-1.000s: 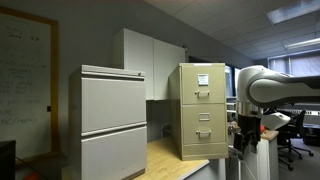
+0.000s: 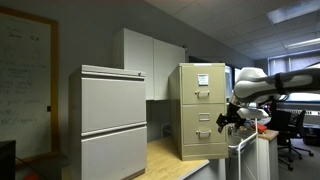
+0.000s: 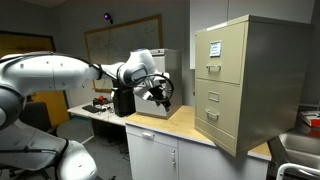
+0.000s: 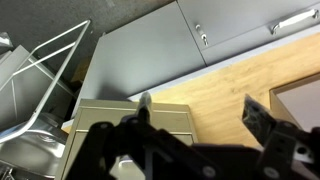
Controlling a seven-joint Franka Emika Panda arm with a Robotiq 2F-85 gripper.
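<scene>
With its fingers wide apart, my gripper is open and nothing sits between its fingers. In the first exterior view the gripper [image 2: 240,117] hangs in front of and to the right of the tan two-drawer filing cabinet [image 2: 204,145]. From the second exterior view, the gripper [image 3: 157,92] appears left of the tan cabinet [image 3: 225,95], in front of the light grey cabinet [image 3: 172,62]. That grey cabinet [image 2: 108,120] has two plain drawers, both closed. The tan cabinet's drawers, with metal handles, look closed too.
The wooden counter [image 3: 180,126] is bare between the cabinets. Grey cupboard doors [image 3: 152,150] sit below it. A wire rack [image 4: 42,85] stands beside the tan cabinet. White wall cupboards [image 2: 150,60] hang above, and office chairs [image 2: 290,125] stand at far right.
The arm's wrist has risen and its gripper has swung up and slightly left in the first exterior view. The cabinets have stayed put.
</scene>
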